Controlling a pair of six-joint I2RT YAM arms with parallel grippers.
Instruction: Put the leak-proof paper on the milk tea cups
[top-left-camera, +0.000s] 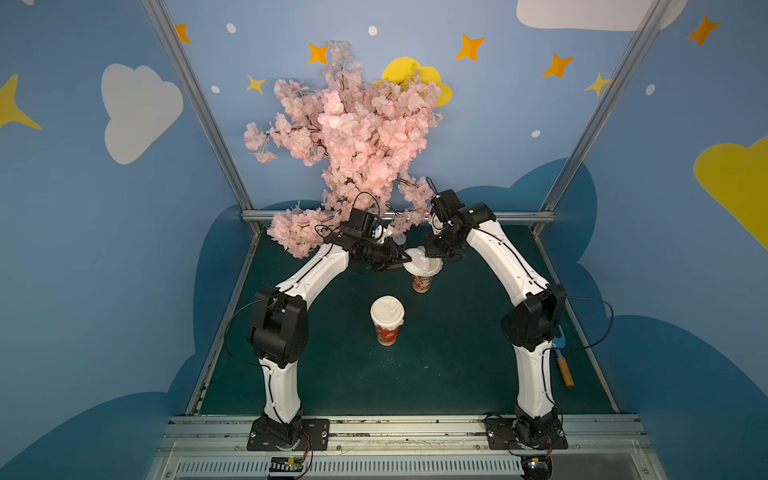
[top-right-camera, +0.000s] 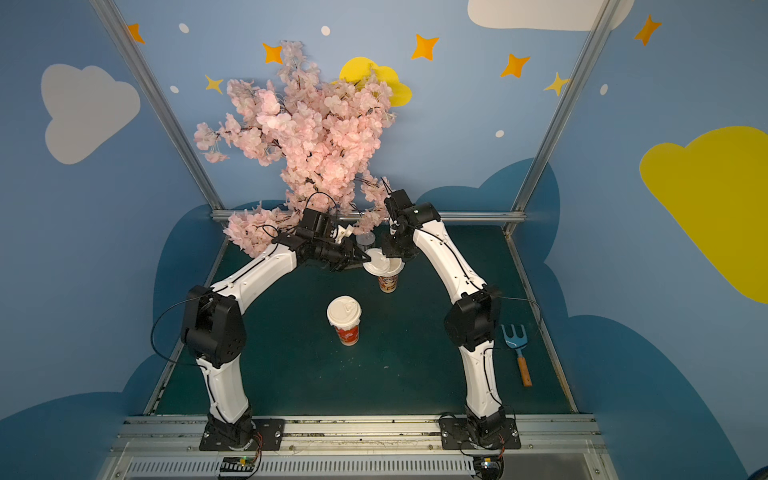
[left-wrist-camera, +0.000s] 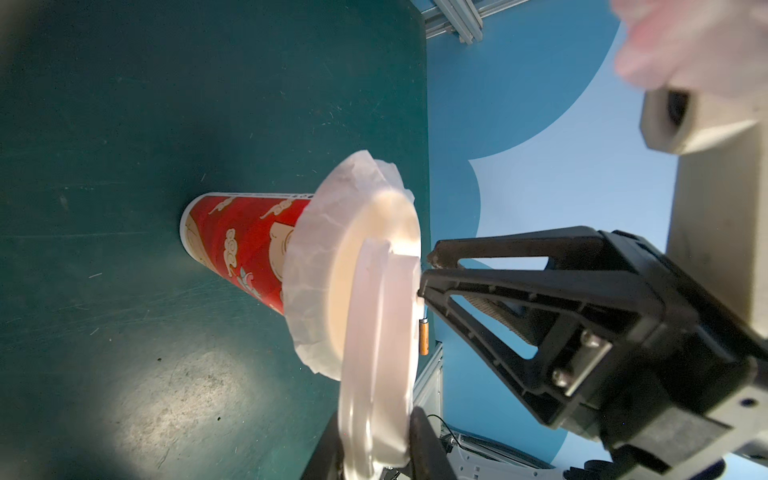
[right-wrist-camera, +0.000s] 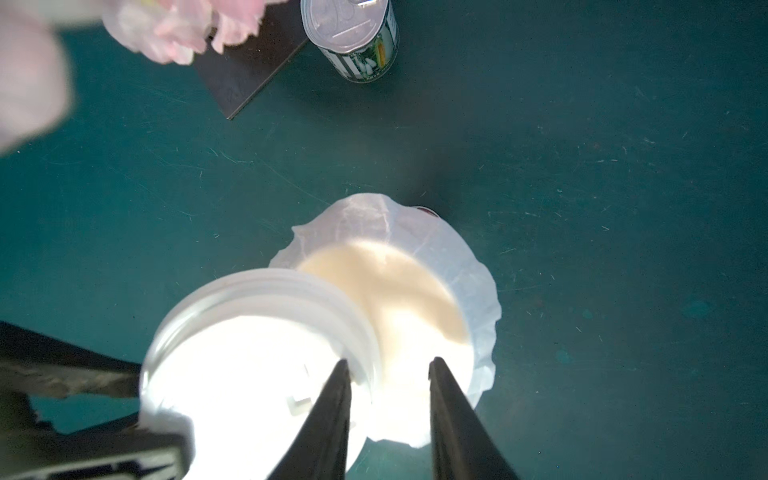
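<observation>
At the back, a milk tea cup (left-wrist-camera: 240, 240) stands with white paper (right-wrist-camera: 468, 272) over its top, its edge crinkled around a pale middle. A white lid (right-wrist-camera: 240, 376) is tilted above that paper, between my grippers. My left gripper (top-left-camera: 400, 257) reaches in from the left; in the left wrist view the lid is between its fingertips. My right gripper is at the lid's rim, fingers apart; whether it grips the rim cannot be told. A second lidded cup (top-right-camera: 345, 328) stands in the front middle.
A can (right-wrist-camera: 360, 56) and dark board (right-wrist-camera: 244, 72) lie behind, under pink blossoms (top-left-camera: 360, 136). A blue fork with wooden handle (top-right-camera: 521, 360) lies at the right edge. The table is clear around the front cup.
</observation>
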